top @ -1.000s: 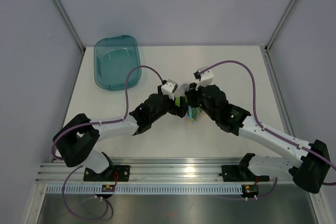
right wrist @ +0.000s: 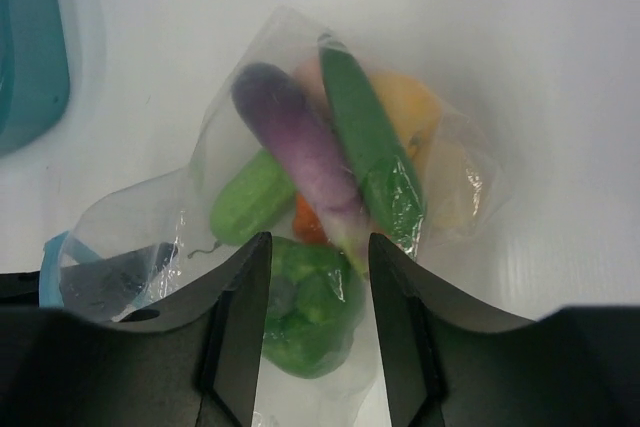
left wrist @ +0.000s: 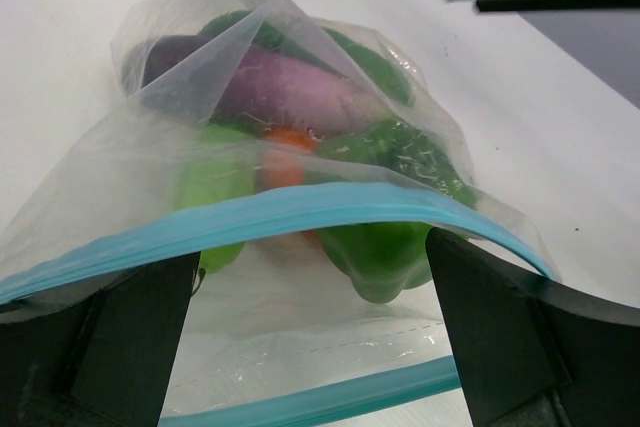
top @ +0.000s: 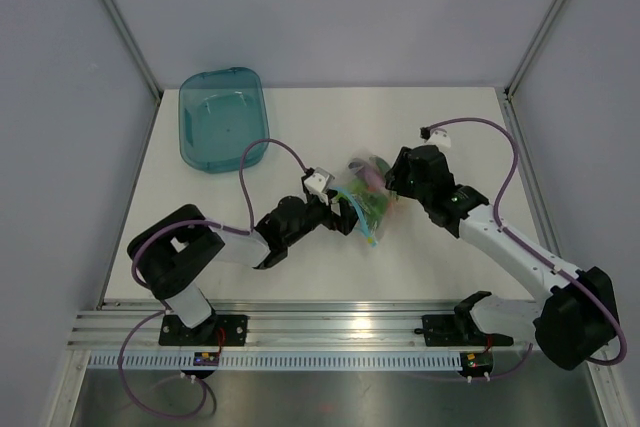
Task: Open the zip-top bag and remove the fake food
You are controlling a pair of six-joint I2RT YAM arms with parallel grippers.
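On the table lies a clear zip top bag (top: 352, 169) whose blue zip edge (left wrist: 300, 209) gapes at the mouth. Inside show an eggplant (right wrist: 300, 142), a dark green cucumber-like piece (right wrist: 370, 137), a green pepper (right wrist: 312, 317), a lighter green piece (right wrist: 250, 197) and something orange (right wrist: 309, 222). My left gripper is at the bag's mouth, fingers spread wide, with the upper zip edge crossing them. Over the bag hovers my right gripper, its fingers part open and nothing gripped between them.
A teal bin (top: 223, 119) stands empty at the back left of the white table (top: 330, 112). Clear table surrounds the bag at the back and front. Both arms reach in from the front corners.
The right gripper has drawn away to the right, uncovering more of the bag. My left gripper came slightly lower and nearer the front at the bag's mouth.
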